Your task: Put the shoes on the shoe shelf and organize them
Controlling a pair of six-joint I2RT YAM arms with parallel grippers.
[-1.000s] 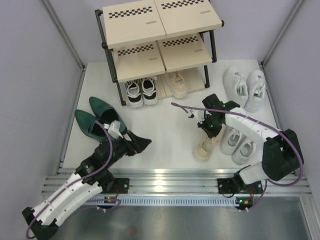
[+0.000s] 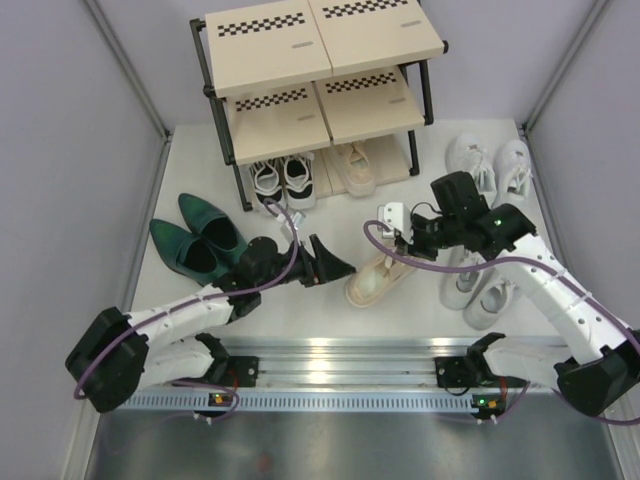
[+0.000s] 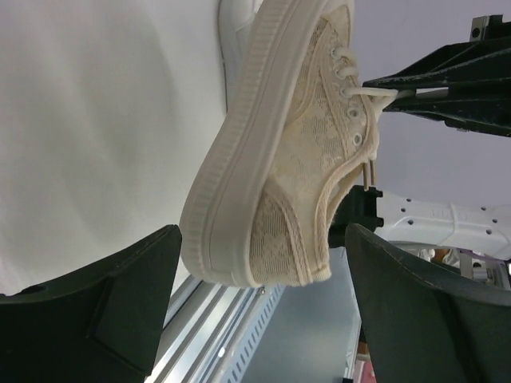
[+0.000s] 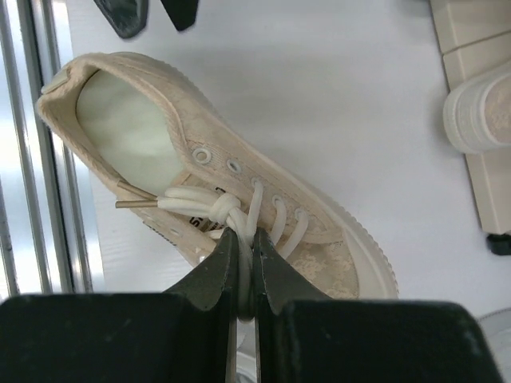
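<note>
My right gripper is shut on the laces of a beige canvas shoe (image 2: pixel 370 287), lifted in the middle of the floor. My left gripper (image 2: pixel 333 262) stands open beside the shoe's heel, which fills the space ahead of its fingers in the left wrist view (image 3: pixel 231 215). On the shelf's bottom tier (image 2: pixel 385 160) stand black-and-white sneakers (image 2: pixel 298 182) and another beige shoe (image 2: pixel 356 172).
Green pointed flats (image 2: pixel 190 250) lie at the left. White shoes (image 2: pixel 512 180) sit at the back right, grey-white ones (image 2: pixel 490 305) at the front right. The upper shelf boards (image 2: pixel 265 50) show no shoes on top.
The right gripper has raised the beige shoe and moved it leftward, turning it. The left gripper has moved right, toward the shoe.
</note>
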